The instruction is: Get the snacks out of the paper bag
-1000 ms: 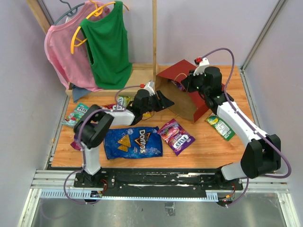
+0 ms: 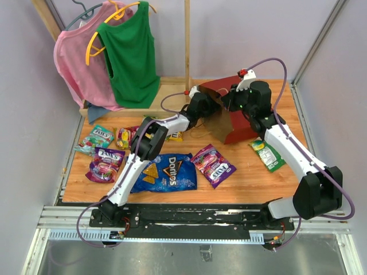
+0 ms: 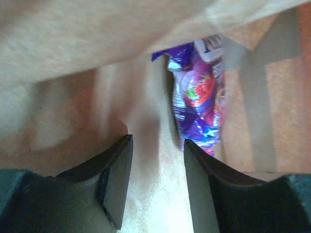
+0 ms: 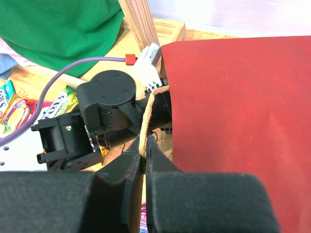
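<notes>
The red paper bag (image 2: 238, 129) lies on its side, its mouth facing left. My left gripper is inside it, its fingers parted with nothing between them. Just ahead of the right-hand fingertip, a purple snack packet (image 3: 199, 97) with a strawberry picture rests deeper in the bag, against the inner wall. From above, the packet is hidden by the bag and the arms. At the bag's mouth, my right gripper is shut on the thin twisted-paper handle (image 4: 146, 114), which runs down between its fingertips.
Outside the bag lie a blue Doritos bag (image 2: 172, 173), a purple Skittles-like pouch (image 2: 213, 165), a green packet (image 2: 267, 154) on the right, and several packets at left. A wooden rack (image 2: 169, 86) with hanging shirts stands behind. Bare table shows at front right.
My left gripper has moved right and slightly up, from outside the mouth into the bag. The upper flap of the mouth has shifted. The right arm has stayed almost still at the rim.
</notes>
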